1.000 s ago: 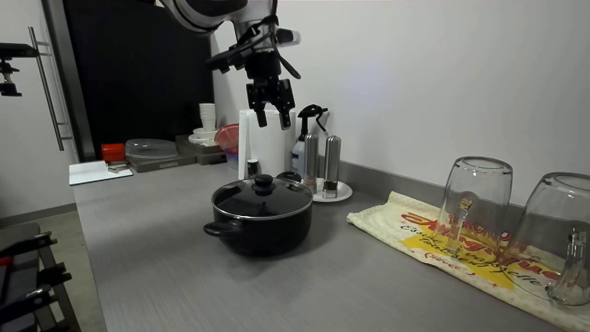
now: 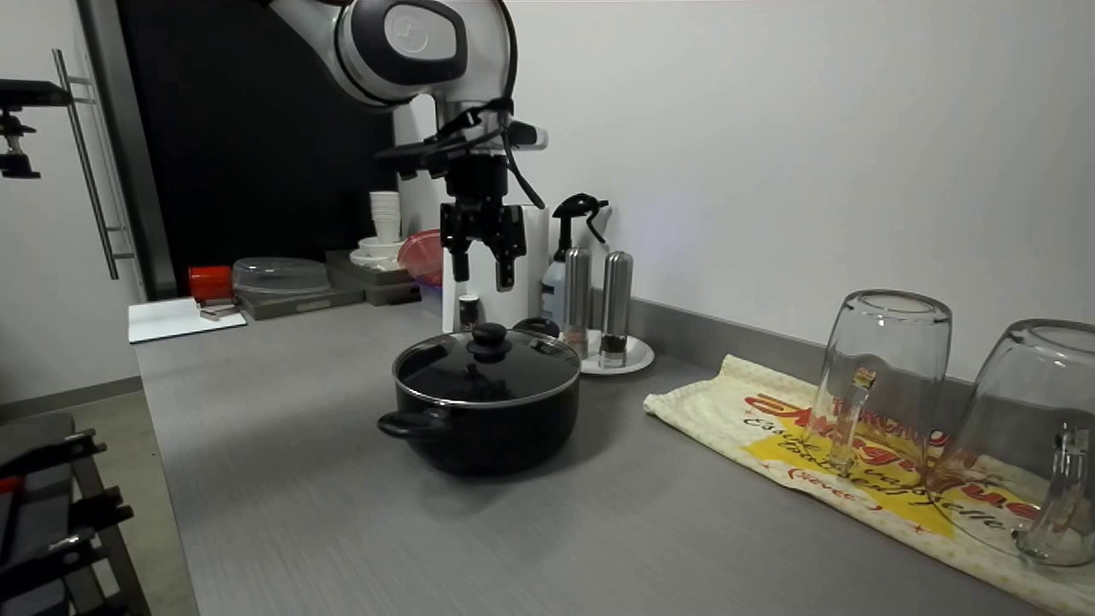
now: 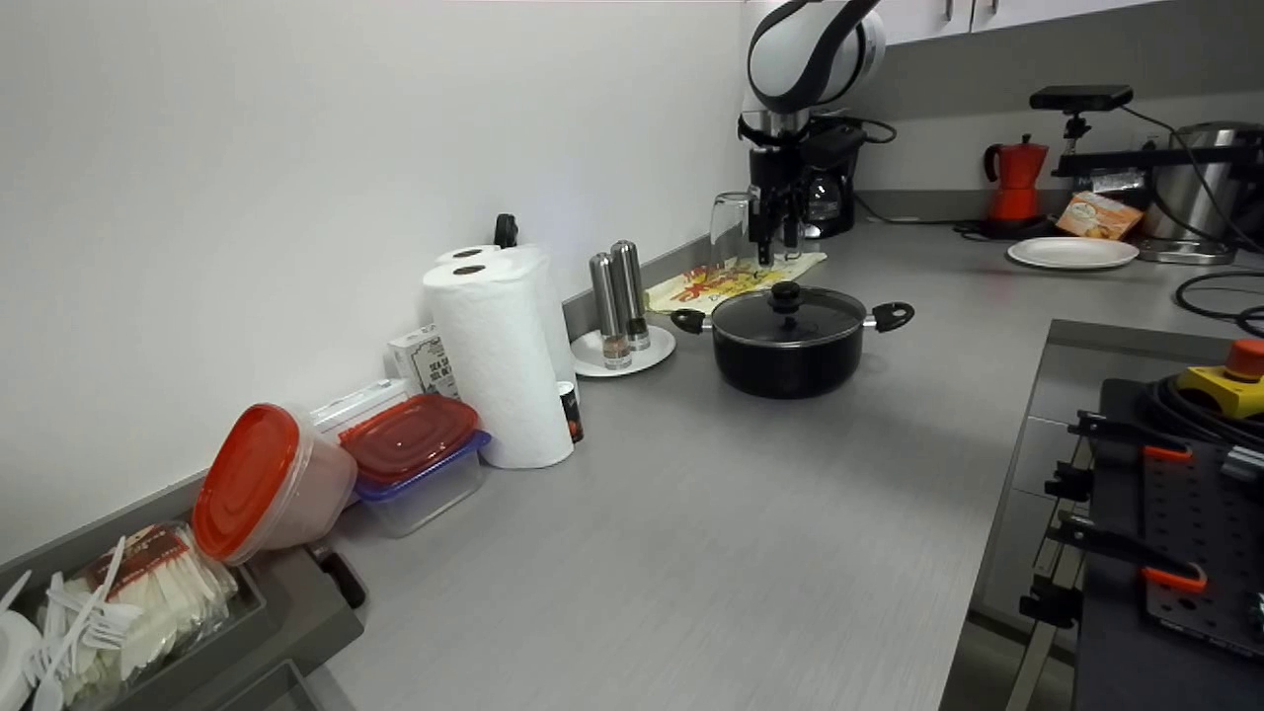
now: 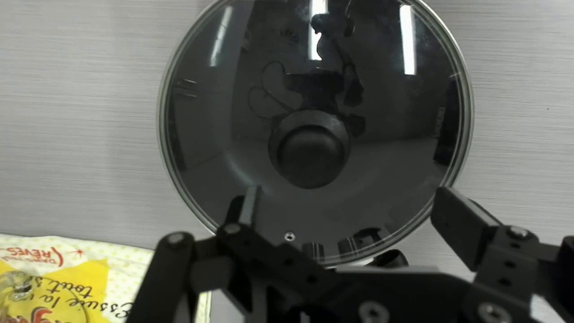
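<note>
A black two-handled pot [image 2: 490, 436] stands upright on the grey counter, with its dark glass lid [image 3: 758, 314] on top. The round black knob [image 4: 312, 153] sits at the lid's centre. Above the pot hangs my gripper [image 2: 482, 277], pointing down and open, with nothing between its fingers. In the wrist view its fingers [image 4: 463, 226] are spread wide across the lower edge of the lid, while the knob lies farther up the picture, clear of both. A visible gap separates the fingertips from the knob in exterior view 1.
Two steel grinders [image 2: 616, 308] stand on a small white plate [image 3: 592, 361] by the wall. Beyond are paper towel rolls [image 3: 492, 355]. A printed cloth [image 2: 770, 431] bears upturned glass mugs [image 2: 884, 359]. The counter [image 3: 711, 569] is clear in front of the pot.
My gripper has come down closer to the lid and moved slightly left in exterior view 1. It now points more nearly straight down. The pot and lid have not moved.
</note>
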